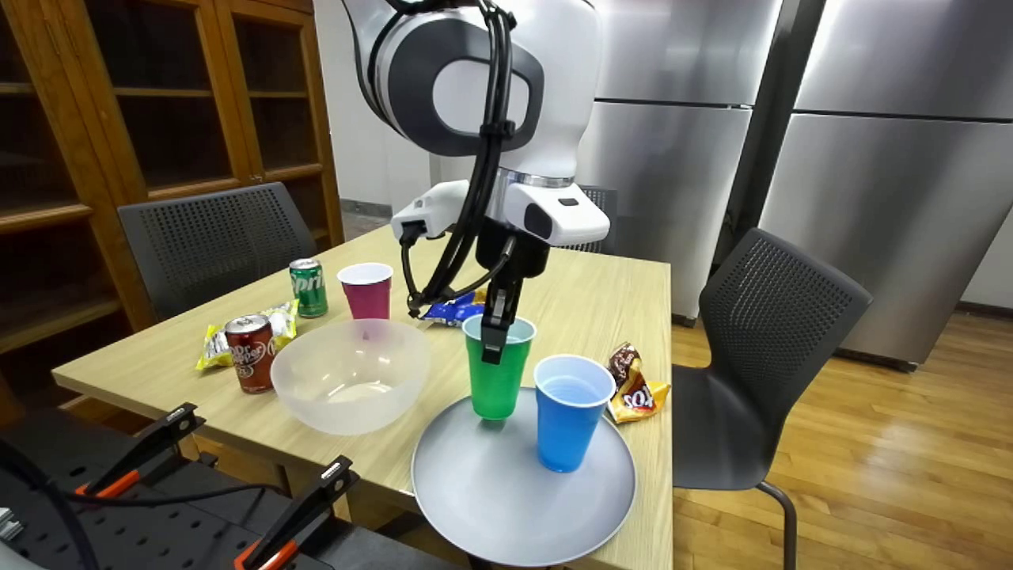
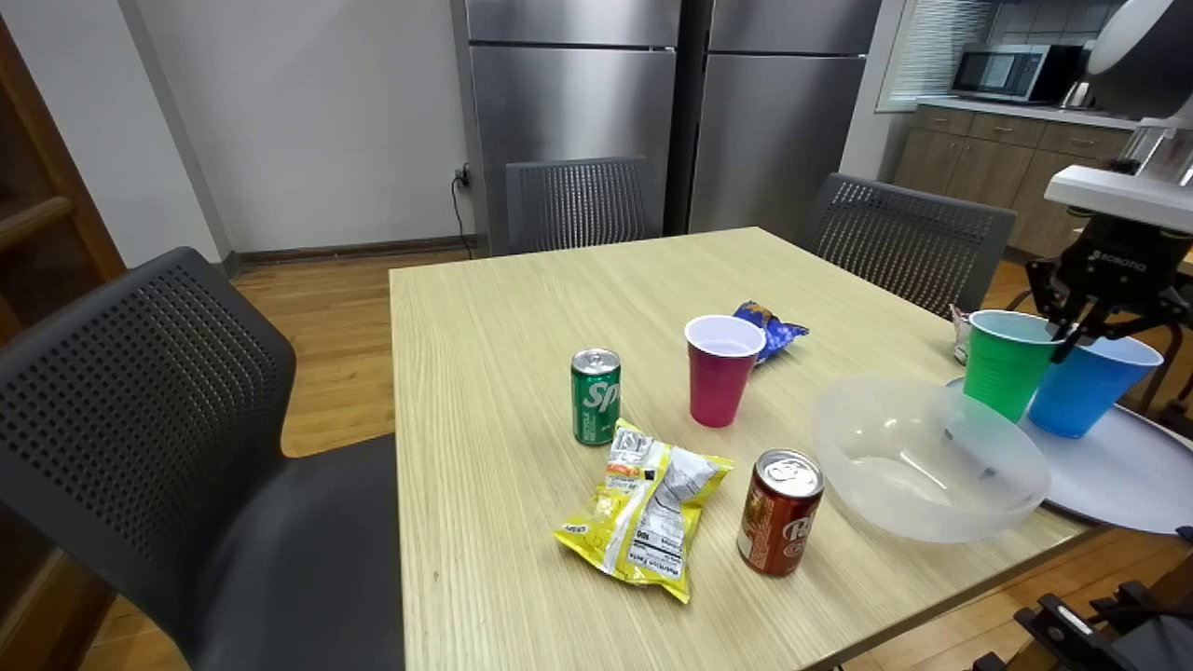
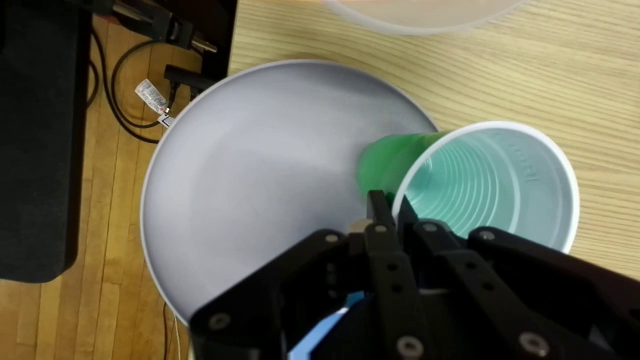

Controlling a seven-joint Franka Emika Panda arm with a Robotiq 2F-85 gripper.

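A green cup (image 1: pixel 496 378) is upright over the far part of the grey plate (image 1: pixel 475 494); whether its base touches the plate I cannot tell. My gripper (image 1: pixel 498 334) is shut on the cup's rim, one finger inside and one outside. From the wrist, the gripper pinches the near wall of the green cup (image 3: pixel 384 168), whose inside looks empty. A blue cup (image 1: pixel 567 423) stands on the plate just to the right of the green one; in the wrist view it is mostly hidden under the gripper.
Left of the plate sits a clear bowl (image 1: pixel 347 380), with a Dr Pepper can (image 2: pixel 780 513), Sprite can (image 2: pixel 596 396), maroon cup (image 2: pixel 719 375) and yellow chip bag (image 2: pixel 645 514) beyond. A brown-orange bag (image 1: pixel 634 389) lies right of the plate. The table's far middle has a blue chip bag on it.
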